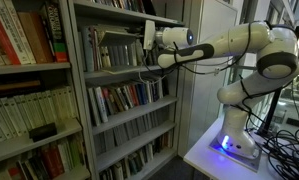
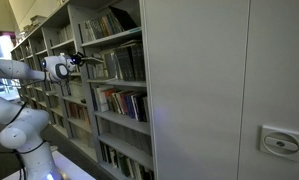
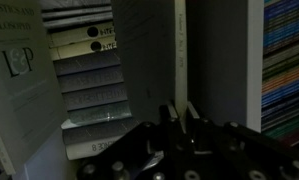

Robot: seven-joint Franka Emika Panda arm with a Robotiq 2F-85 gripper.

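In the wrist view my gripper is shut on a thin book with a pale, narrow spine [image 3: 180, 55]. The spine runs up from between the fingers, with print along it. Dark surfaces lie on both sides of it. In exterior view 1 the gripper [image 1: 149, 38] is at the bookcase, level with an upper shelf, and a pale edge of the held book [image 1: 119, 37] reaches left from it. Exterior view 2 shows the gripper [image 2: 75, 59] small, beside the shelves; the fingertips are too small to make out there.
Rows of books [image 1: 127, 97] fill the bookcase shelves [image 1: 129, 118]. Close by in the wrist view are a pale cover [image 3: 21, 75] and several grey volumes [image 3: 94, 95]. A white table [image 1: 214, 160] lies below the arm, largely clear.
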